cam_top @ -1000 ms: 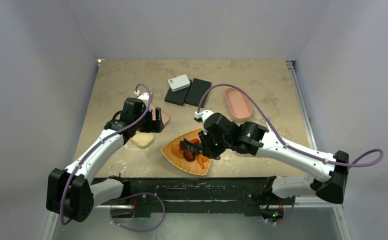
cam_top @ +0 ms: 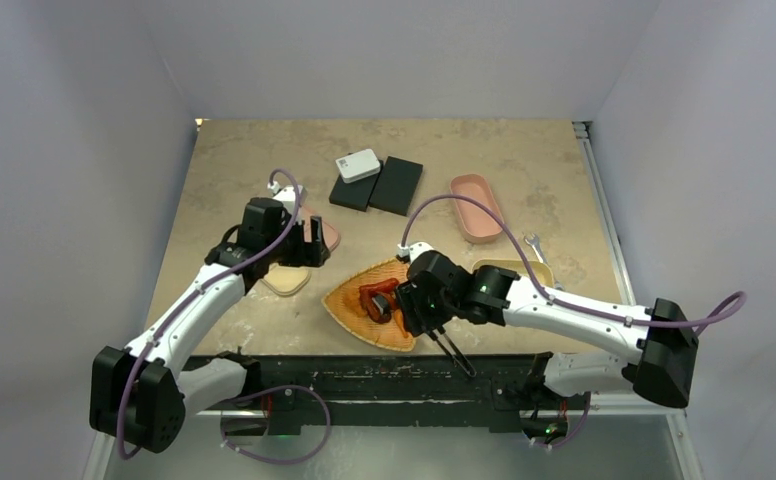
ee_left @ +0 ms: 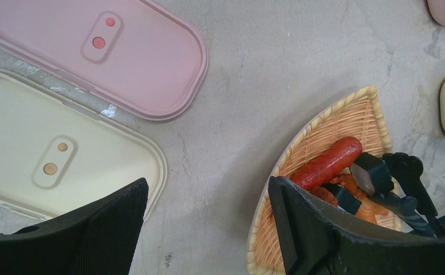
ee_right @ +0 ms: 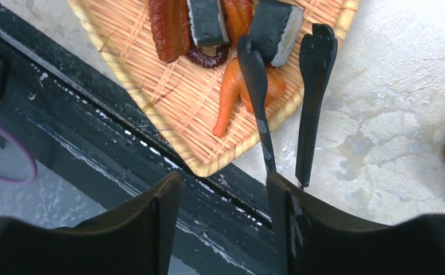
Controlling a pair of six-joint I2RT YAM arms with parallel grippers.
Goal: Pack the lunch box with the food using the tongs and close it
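Observation:
The woven basket (cam_top: 349,315) of food sits front centre, holding a red sausage (ee_left: 332,163), black-wrapped rolls (ee_right: 274,31) and an orange shrimp (ee_right: 231,94). Black tongs (ee_right: 313,97) lie spread across its right rim, tips towards the food. My right gripper (cam_top: 411,308) hangs over that side, open; its right finger covers part of the tongs' handle, and nothing is gripped. To the left, my left gripper (cam_top: 314,243) stands open and empty above the pink lid (ee_left: 151,63) and cream lid (ee_left: 48,143). A pink box (cam_top: 476,208) and a cream box (cam_top: 514,266) are at right.
Two black boxes (cam_top: 397,186) lie at the back centre, with a white box (cam_top: 358,165) on one. A wrench rests at the right. Between the lids and the basket is bare table.
The tongs have swung from over the food to the basket's right rim and spread apart. My right gripper has shifted slightly towards the front and opened. The left arm has barely moved.

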